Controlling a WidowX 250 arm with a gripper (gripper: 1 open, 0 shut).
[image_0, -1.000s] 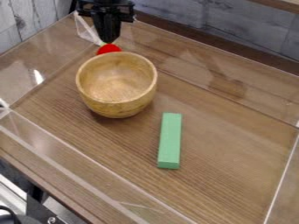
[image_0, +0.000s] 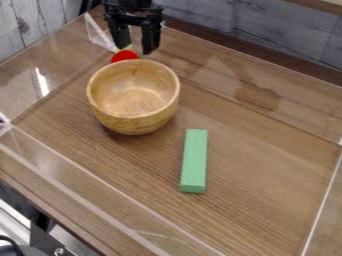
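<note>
My gripper (image_0: 134, 30) hangs at the top of the camera view, dark and open, its fingers apart above a small red object (image_0: 123, 56) that has a pale tip. A large wooden bowl (image_0: 134, 115) sits just in front of that object, empty.
A long green block (image_0: 194, 160) lies on the wooden table (image_0: 267, 120) to the lower right. The right half and the left side of the table are largely clear. The table's edge shows at the lower left.
My gripper has opened above the red object. The bowl and green block are unchanged.
</note>
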